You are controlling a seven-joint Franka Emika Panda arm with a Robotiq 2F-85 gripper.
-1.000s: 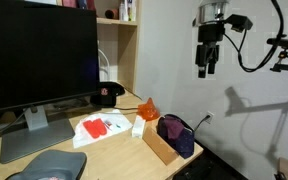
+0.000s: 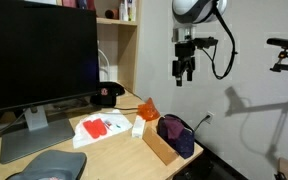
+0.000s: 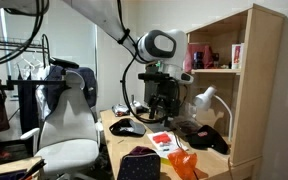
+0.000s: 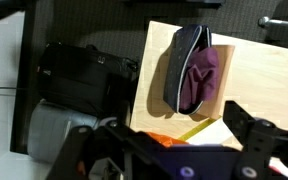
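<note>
My gripper (image 2: 184, 75) hangs high above the right end of the desk, its fingers apart and empty. A dark pouch (image 2: 185, 146) with maroon cloth (image 2: 174, 127) in its mouth sits on the desk below. From the wrist view, the pouch (image 4: 180, 67) and cloth (image 4: 205, 75) lie well beyond my open gripper. An orange bag (image 2: 148, 109) lies behind the pouch, and a small white box (image 2: 139, 128) stands to its left. White paper (image 2: 92, 131) carries red items (image 2: 96, 128).
A large monitor (image 2: 39, 55) occupies the desk's left side, with a grey tray-like object (image 2: 54, 164) in front. A wooden shelf (image 2: 127, 60) rises at the back. The office chair (image 3: 69, 130) stands beside the desk; black bags (image 4: 89, 75) lie lower down.
My gripper has moved left across exterior view 1 over the last second, with most of the shift early on. The desk objects have stayed put.
</note>
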